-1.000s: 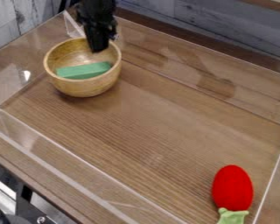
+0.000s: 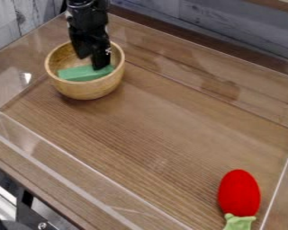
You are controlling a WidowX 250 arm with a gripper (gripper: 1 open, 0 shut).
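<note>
A wooden bowl (image 2: 84, 86) sits at the upper left of the table, with a green block (image 2: 76, 74) inside it. My black gripper (image 2: 94, 61) reaches down from the top edge into the bowl, just over the green block; its fingers are open. Whether they touch the block is too small to tell. A red strawberry-like toy (image 2: 239, 193) with a pale green top lies at the lower right.
The wooden table (image 2: 158, 135) is clear across its middle. A grey wall borders it at the top left corner.
My gripper has come down from above the bowl's back into it, over the green block. The red toy has not moved.
</note>
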